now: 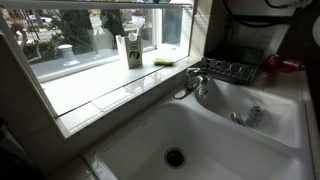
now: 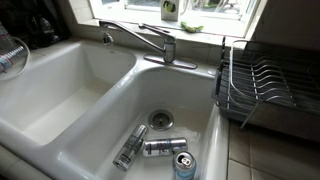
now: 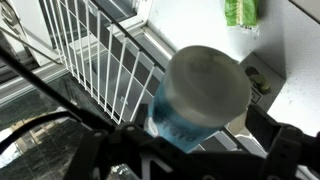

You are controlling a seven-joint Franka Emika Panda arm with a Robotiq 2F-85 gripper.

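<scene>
A blurred cylinder point(image 3: 205, 90), pale blue on its side with a grey-tan end, fills the middle of the wrist view, very close to the camera. It looks like a can or cup. My gripper stands open at the bottom of that view, its dark fingers point(image 3: 262, 128) around the cylinder's lower part; whether they touch it I cannot tell. Neither exterior view clearly shows the gripper. In the right sink basin, a blue-topped can point(image 2: 184, 167) stands near two silver cans lying down, one silver can point(image 2: 130, 147) to the left and another silver can point(image 2: 165, 147) behind.
A wire dish rack point(image 2: 270, 85) stands right of the sink, its wires point(image 3: 105, 60) close by in the wrist view. The faucet point(image 2: 168, 45) rises behind the basins. A green item point(image 1: 163, 62) and a carton point(image 1: 130, 50) are on the windowsill. The left basin point(image 2: 75, 85) is empty.
</scene>
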